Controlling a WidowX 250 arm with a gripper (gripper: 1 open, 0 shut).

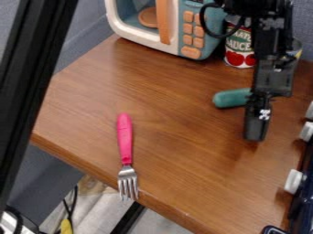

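My black gripper [257, 126] hangs low over the right part of the wooden table, beside a teal cylindrical object [230, 98] lying on it. Whether its fingers are open or shut I cannot make out. A pink-handled fork [124, 146] lies at the left of the table, tines toward the front edge, well apart from the gripper.
A toy microwave [156, 20] stands at the back, with a red-and-white can [239, 53] beside it and another can partly behind the arm. A dark object with white knobs [297, 206] lines the right edge. The table's centre [146, 91] is clear.
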